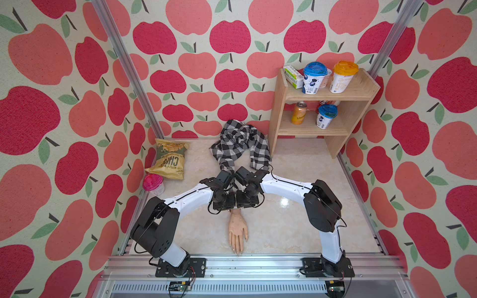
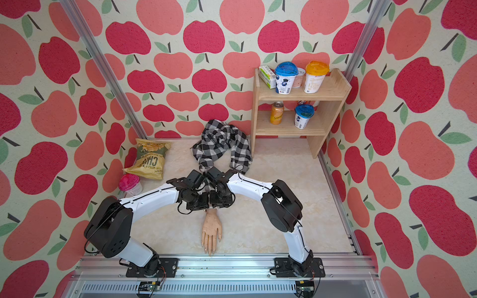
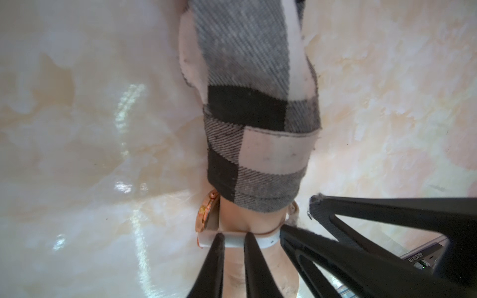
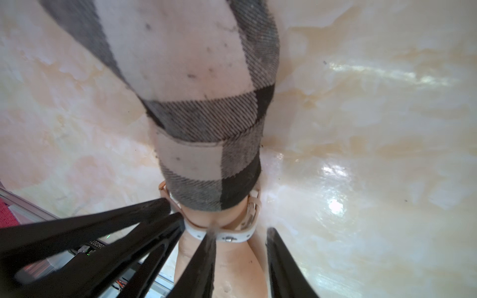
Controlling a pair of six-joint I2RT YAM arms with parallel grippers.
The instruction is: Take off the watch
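Note:
A watch with a white strap (image 4: pixel 238 236) and a rose-gold case (image 3: pixel 204 213) rings the wrist of a mannequin hand (image 1: pixel 238 228), just below a checked sleeve (image 3: pixel 268 154). The strap's metal pin shows on the upper side in the right wrist view. My left gripper is shut on the strap at the wrist's left side, its fingers (image 4: pixel 154 209) close together there. Across from it, my right gripper is part open over the strap, its fingers apart with nothing visibly clamped. Both grippers cover the watch in the top views.
The checked shirt (image 1: pixel 236 141) lies behind the hand. A chips bag (image 1: pixel 170 160) and a pink-lidded cup (image 1: pixel 154 184) stand at the left. A wooden shelf (image 1: pixel 328 99) holding tubs and a can is at the back right. The table's right side (image 1: pixel 318 168) is clear.

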